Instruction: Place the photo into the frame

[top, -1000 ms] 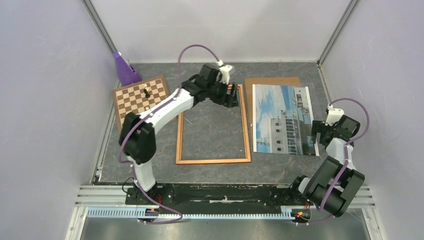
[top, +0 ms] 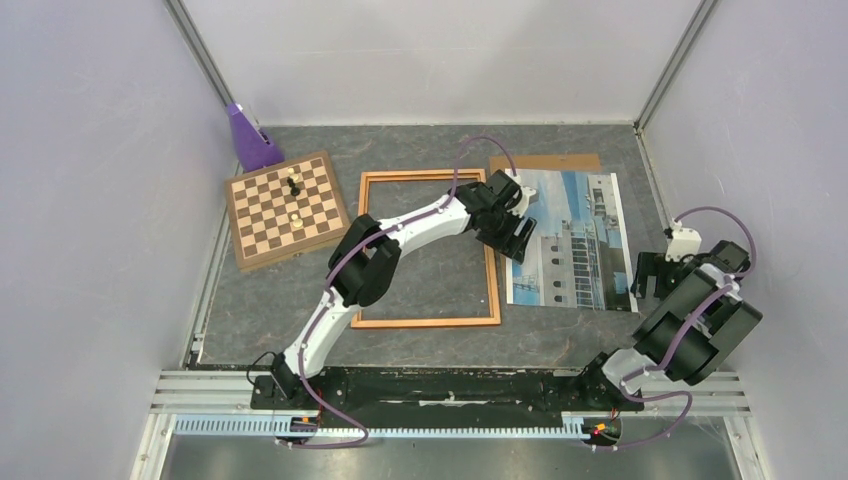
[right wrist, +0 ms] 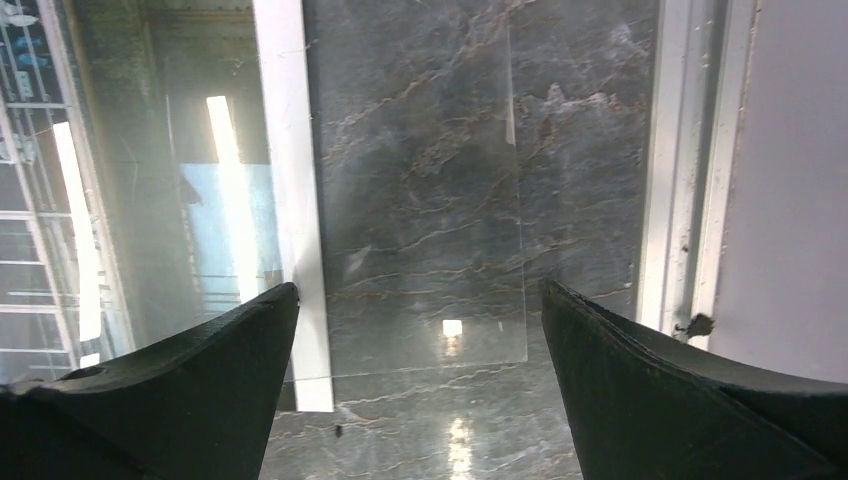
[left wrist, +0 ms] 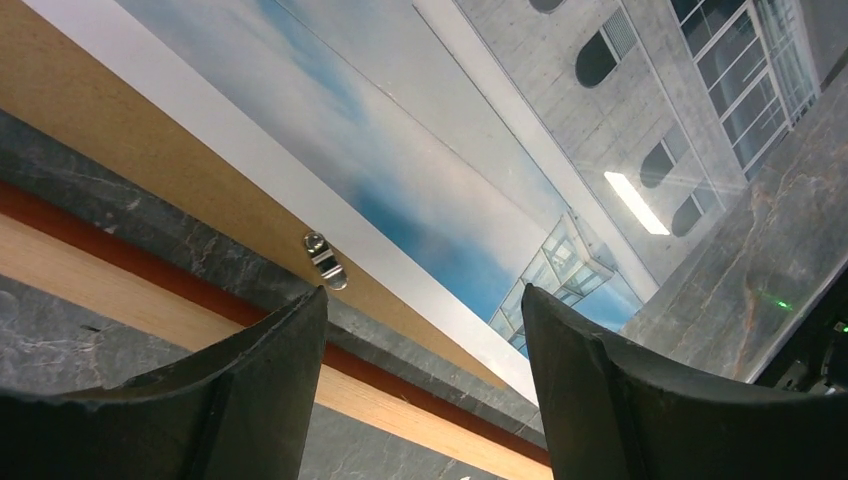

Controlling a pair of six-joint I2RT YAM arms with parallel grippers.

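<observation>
The photo, a print of a building against blue sky, lies on a brown backing board right of the empty wooden frame. In the left wrist view a metal clip sits on the board beside the photo's white edge. My left gripper stands open above that left edge. My right gripper is at the photo's right edge, part open; in the right wrist view a clear sheet overhangs the photo's white border between its fingers, apparently not gripped.
A chessboard with a few pieces and a purple object are at the left. White walls bound the workspace, close by my right arm. Bare grey table lies below the photo.
My left gripper has moved right and down from above the frame's top to the photo's left edge. The right arm has shifted slightly right and toward the front.
</observation>
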